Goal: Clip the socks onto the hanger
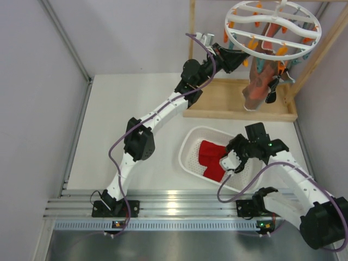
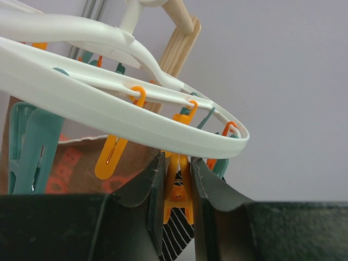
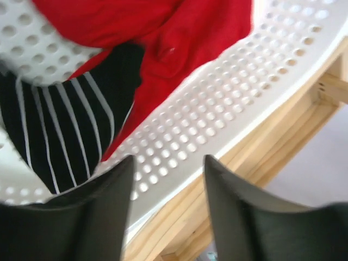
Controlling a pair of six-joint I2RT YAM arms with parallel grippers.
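Note:
The round white hanger (image 1: 304, 53) hangs at the upper right with orange and teal clips. My left gripper is shut on an orange clip (image 2: 173, 187) below the hanger's rim (image 2: 125, 117). A brown-and-red sock (image 1: 254, 93) and a dark sock (image 1: 272, 92) hang beneath the hanger. In the white basket (image 1: 183, 149) lie a red sock (image 1: 213, 152) and a black sock with white stripes (image 3: 68, 117). Over the basket, my right gripper stands open, nothing between its fingers; the striped sock is to their left in the right wrist view.
A wooden frame (image 1: 217, 113) stands behind the basket, its upright post (image 1: 318, 60) beside the hanger. White table (image 1: 119, 98) lies bare on the left. A metal rail (image 1: 163, 198) runs along the front.

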